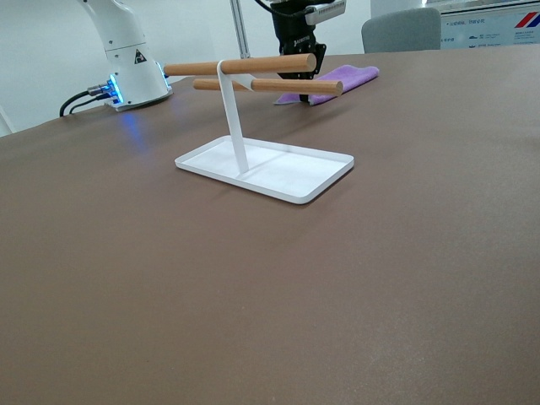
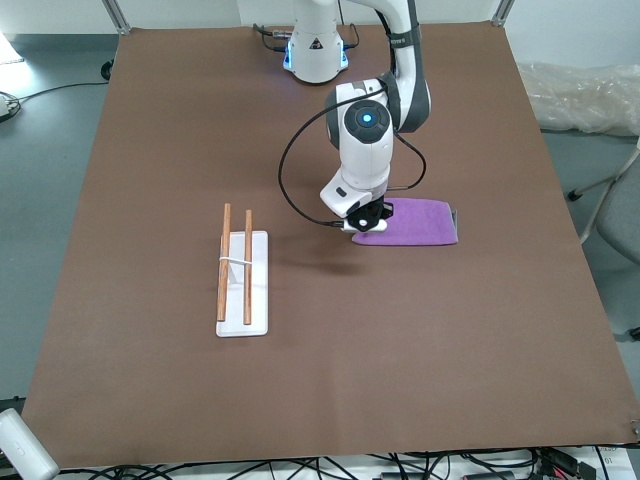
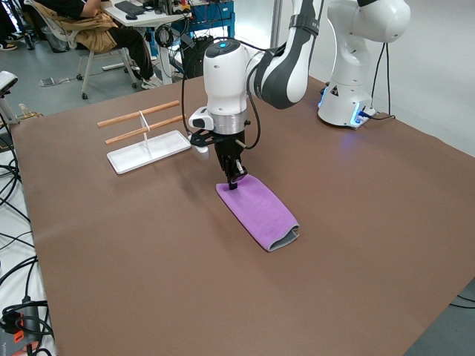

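Observation:
A purple cloth (image 2: 420, 225) (image 3: 258, 211) with grey edging lies flat on the brown table. The arm's black gripper (image 3: 234, 181) points down at the cloth's near end by the arm, its tip at or on the fabric; whether the fingers are open or holding fabric is too small to tell. A white tray (image 2: 256, 290) (image 1: 287, 169) (image 3: 148, 152) carries a stand with two horizontal wooden bars (image 2: 224, 270) (image 1: 278, 63), apart from the cloth and gripper.
The robot's white base (image 2: 314, 55) stands at the back of the table (image 2: 330, 370). The robot's white base (image 3: 345, 89) appears in the right view. Cables hang from the wrist. Much of the table's surface is clear.

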